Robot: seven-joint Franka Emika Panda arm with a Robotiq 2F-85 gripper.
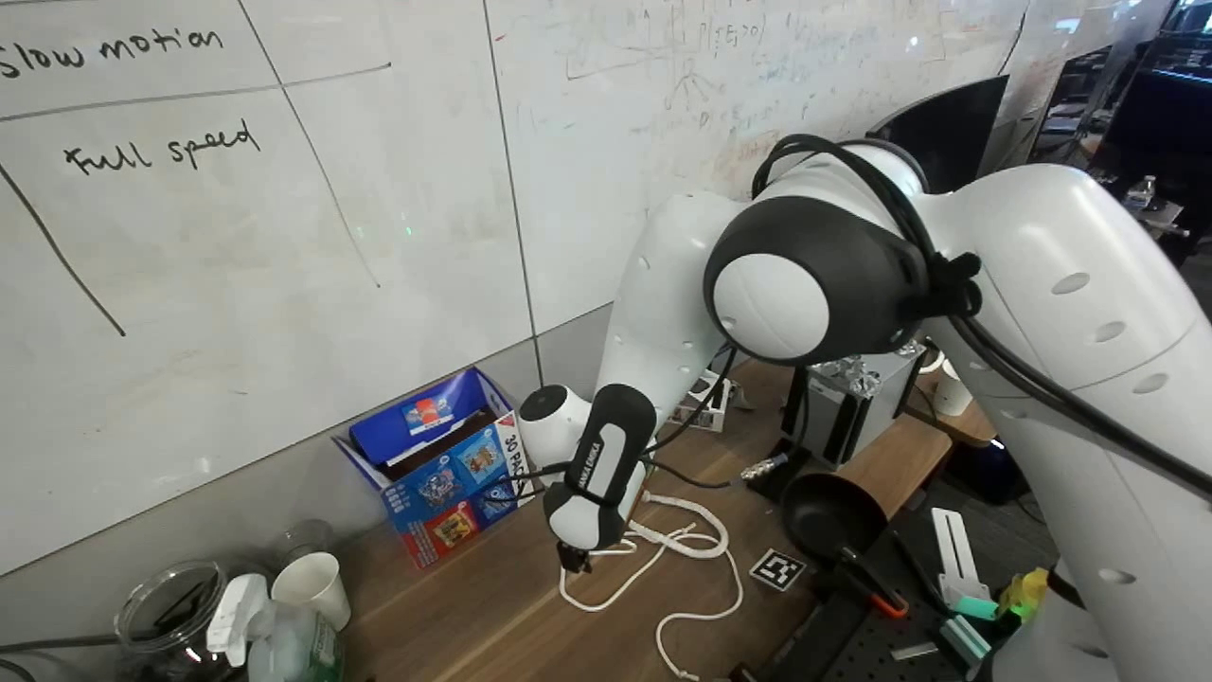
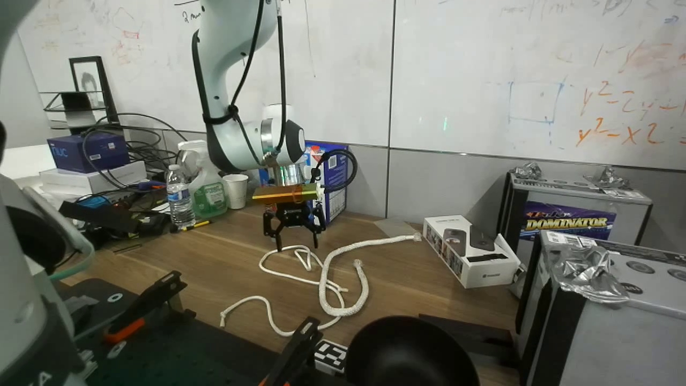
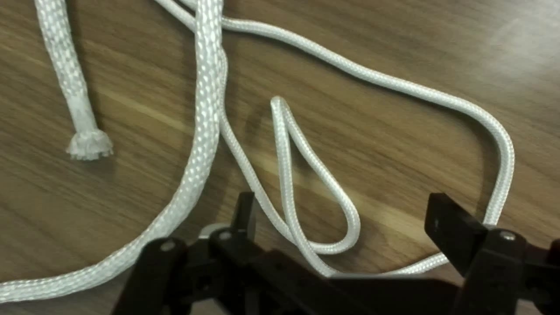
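Observation:
My gripper (image 2: 297, 247) hangs above the wooden table, its fingers spread wide with nothing held between them. Below it lies a thin white rope (image 3: 380, 79), which makes a narrow folded loop (image 3: 350, 215) between the fingers in the wrist view. A thicker white rope (image 3: 202, 131) curves along the left of that view and crosses over the thin one; one frayed end (image 3: 90, 142) shows at upper left. In exterior view 1 the arm's last link hides most of the gripper (image 1: 576, 559).
A blue snack box (image 1: 449, 483) stands against the wall. A black pan (image 2: 411, 354) and a marker tag (image 2: 329, 356) lie at the front. A white phone box (image 2: 471, 252) is to the right. Spray bottle (image 2: 207, 186) and paper cup (image 2: 236, 191) stand behind left.

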